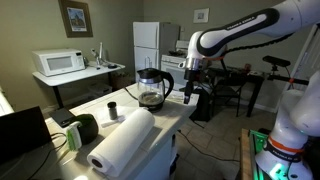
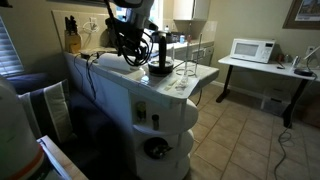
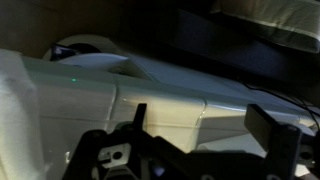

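Note:
My gripper (image 1: 189,98) hangs over the right-hand side of the counter, to the right of a glass jug (image 1: 152,98) with a dark top. In the wrist view, my fingers stand wide apart on either side of the gripper, with pale tile and part of the white roll behind the gap and nothing held. From the second exterior side, the dark gripper (image 2: 131,42) shows above the counter, left of the jug (image 2: 160,69), which is partly hard to make out there.
A large white roll (image 1: 122,142) lies along the counter (image 1: 172,122), near a black cup (image 1: 112,110) and a green-and-black round object (image 1: 88,127). A microwave (image 1: 60,62) stands on a table behind. Shelves (image 2: 155,145) lie below the counter.

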